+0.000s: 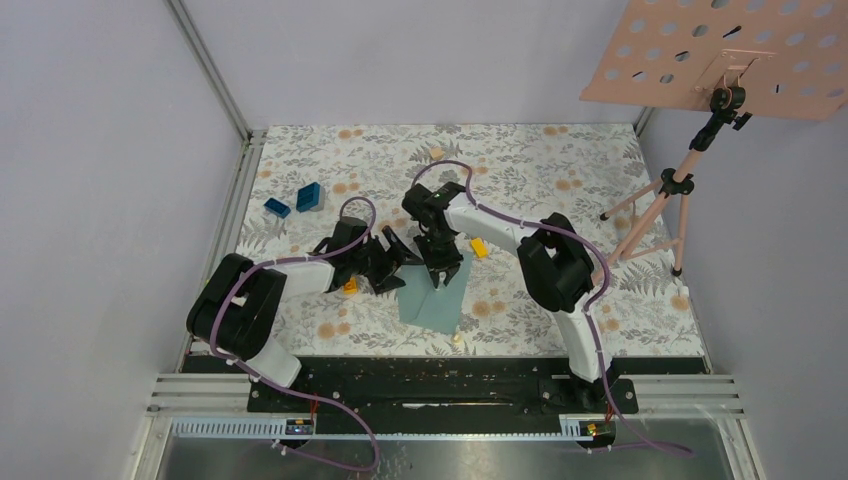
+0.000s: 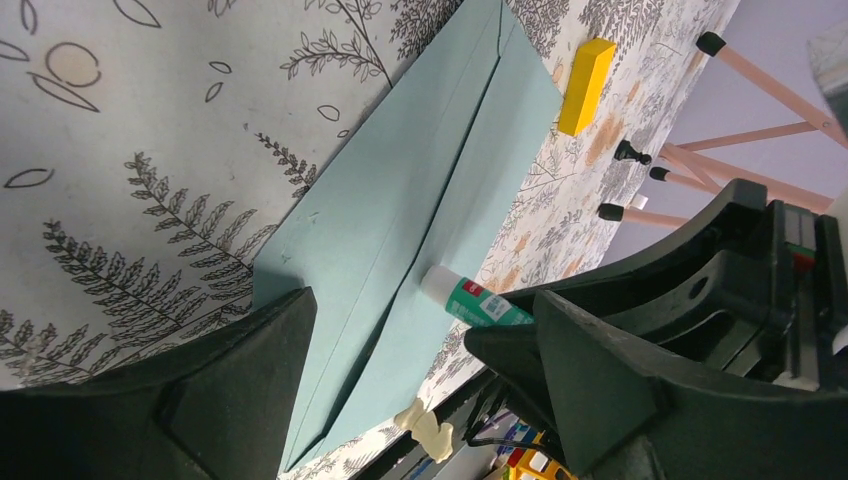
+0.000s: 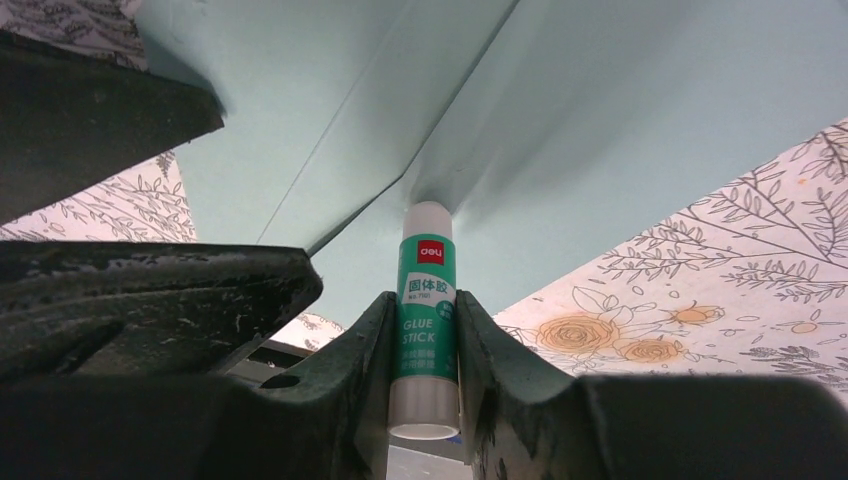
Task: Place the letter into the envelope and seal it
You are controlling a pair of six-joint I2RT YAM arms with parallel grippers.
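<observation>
A pale blue-green envelope (image 1: 429, 315) lies flat below both grippers; a long dark seam runs along it in the wrist views. My right gripper is shut on a green-and-white glue stick (image 3: 427, 325), whose white end points down at the envelope beside the seam. Whether that end touches the paper cannot be told. At the envelope's edge, my left gripper has its fingers well apart, one tip at a paper edge and the other near the glue stick. I see no grip on the paper. No separate letter shows.
A yellow block (image 1: 479, 247) sits right of the envelope, a small pale piece (image 1: 456, 337) in front of it. Two blue containers, one a box (image 1: 311, 197), stand at the back left. A tripod (image 1: 640, 225) borders the right side. The back right of the table is clear.
</observation>
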